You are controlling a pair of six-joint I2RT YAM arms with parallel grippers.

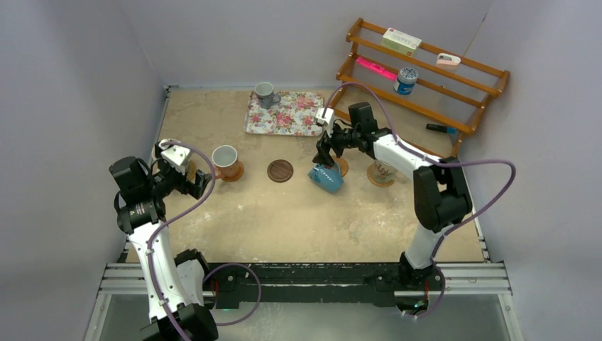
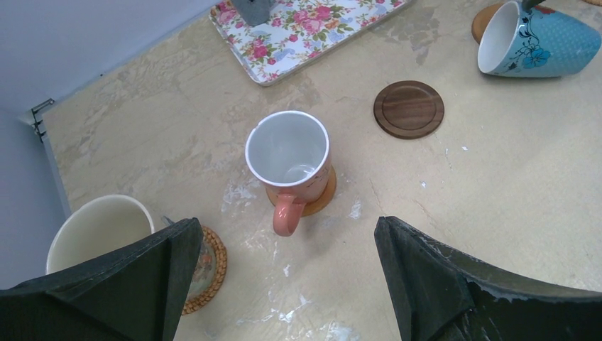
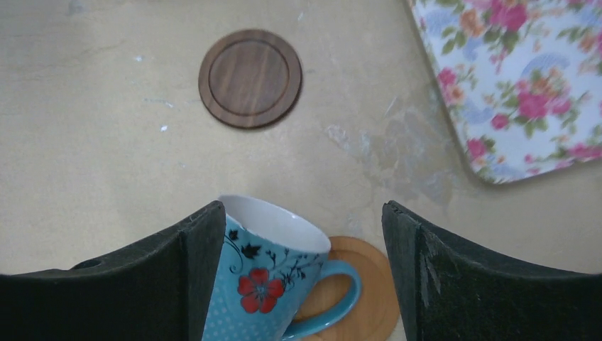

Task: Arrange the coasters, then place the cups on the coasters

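The blue mug [image 1: 326,179] lies on its side on the table, its mouth facing left in the left wrist view. Partly behind it shows the light wooden coaster [image 3: 376,284], which the mug's handle [image 3: 346,298] overlaps in the right wrist view. My right gripper stands open over the mug, the handle showing between its fingers; one finger hides part of the mug's body. Whether the fingers touch it, I cannot tell. At the table's left, my left gripper is open and holds nothing.
A dark coaster [image 1: 280,170] lies left of the blue mug. Further left, a pink mug [image 2: 298,167] stands on its coaster. The floral tray [image 1: 298,128] with a grey mug [image 1: 264,93] is at the back, the wooden rack [image 1: 412,106] at back right. The front table is clear.
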